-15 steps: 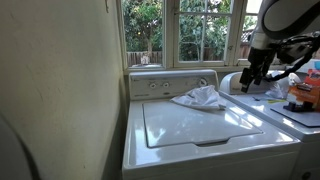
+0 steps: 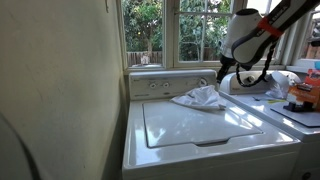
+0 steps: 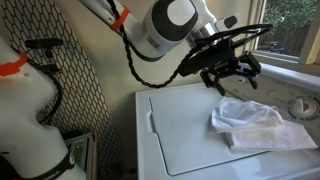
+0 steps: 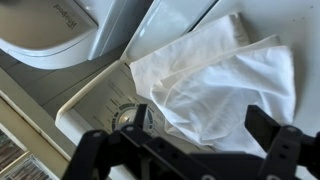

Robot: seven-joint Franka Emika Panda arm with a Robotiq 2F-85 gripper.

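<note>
A white cloth [image 2: 200, 98] lies loosely bunched on the back right of the white washing machine's top [image 2: 165, 155]. In the wrist view the cloth is partly crumpled, with a flatter folded stretch toward the upper left. My gripper is open, its two dark fingers spread wide with no object held between them. Exterior view 2 has the gripper [image 3: 234, 78] hanging above the cloth [image 3: 245, 115], apart from it. From the other side, the gripper [image 2: 221, 72] shows near the back right of the washer, higher than the cloth.
Behind the cloth stands the washer's control panel [image 2: 172, 84] with knobs, below the windows. A second white machine [image 2: 250, 92] adjoins on the right, with an orange object [image 2: 304, 91] on it. The washer's lid [image 2: 190, 122] is shut and clear in front of the cloth.
My arm has moved leftward in exterior view 1, from above the right-hand machine to near the cloth. The cloth lies unmoved.
</note>
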